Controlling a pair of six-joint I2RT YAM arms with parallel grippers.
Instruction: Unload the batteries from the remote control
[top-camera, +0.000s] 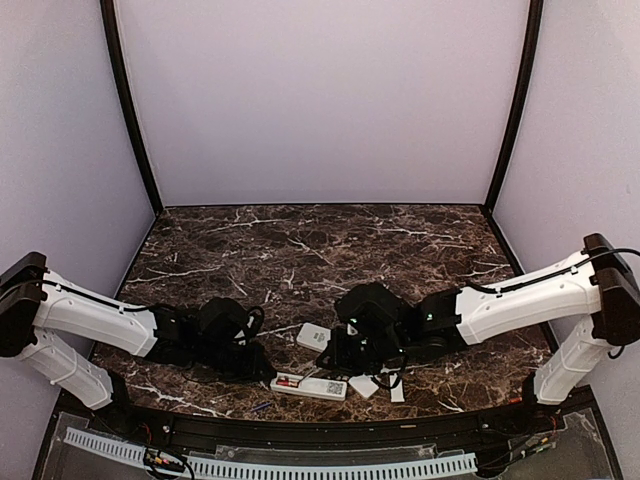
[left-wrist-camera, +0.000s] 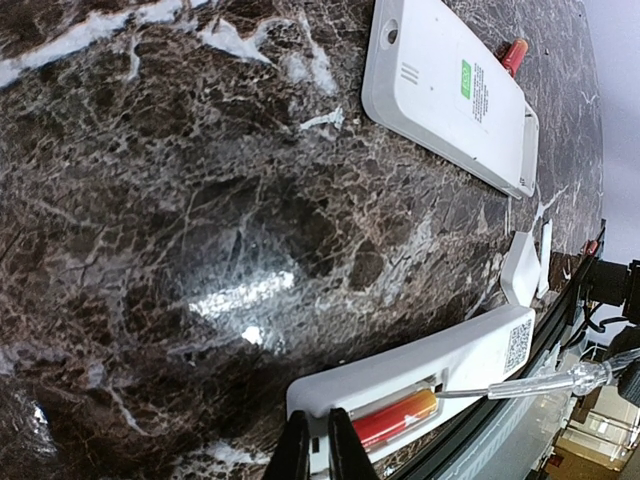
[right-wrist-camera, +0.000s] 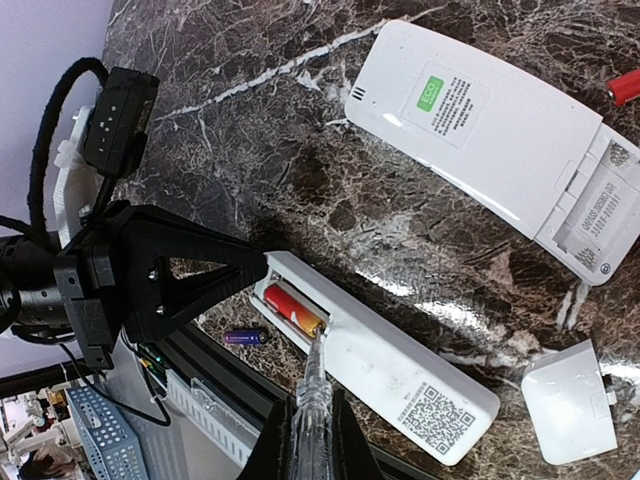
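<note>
A white remote (right-wrist-camera: 400, 370) with an open battery bay holds a red-and-yellow battery (left-wrist-camera: 395, 420) (right-wrist-camera: 290, 305). My left gripper is shut on the remote's left end. My right gripper is shut on a clear-handled screwdriver (left-wrist-camera: 570, 380), whose metal tip sits at the battery's end in the bay. A blue battery (right-wrist-camera: 247, 336) lies loose on the table beside the remote.
A second white remote (right-wrist-camera: 450, 130) lies behind, with a red battery (right-wrist-camera: 622, 86) beyond it. A small white cover (right-wrist-camera: 570, 405) lies to the right. The back of the marble table is clear.
</note>
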